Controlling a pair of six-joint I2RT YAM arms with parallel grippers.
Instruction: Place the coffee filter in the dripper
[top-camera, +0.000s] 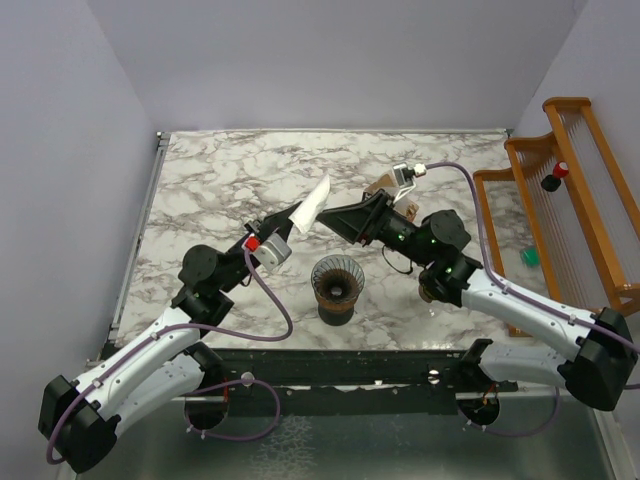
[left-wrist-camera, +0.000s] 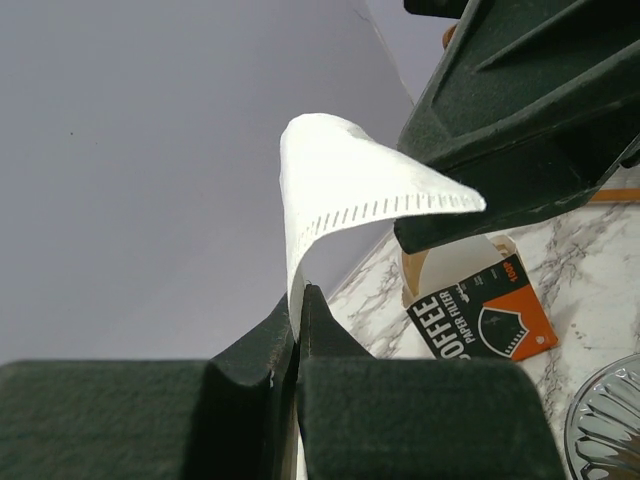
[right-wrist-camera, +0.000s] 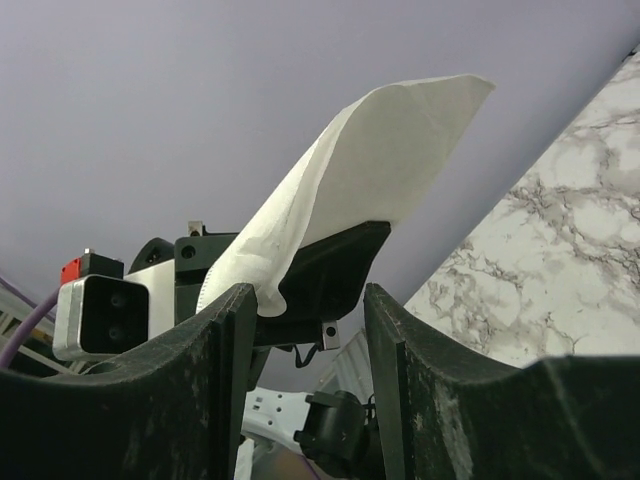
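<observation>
A white paper filter (top-camera: 310, 205) is held up in the air by my left gripper (top-camera: 292, 216), whose fingers are shut on its thin edge (left-wrist-camera: 350, 175). My right gripper is part open beside it, with the filter's lower edge at its left fingertip. The dripper (top-camera: 336, 283), a dark holder with a ribbed clear rim, stands on the marble table below and between the grippers.
A coffee paper filter box (left-wrist-camera: 480, 310) lies behind my right gripper. A wooden rack (top-camera: 545, 230) stands at the right. The table's back and left areas are clear.
</observation>
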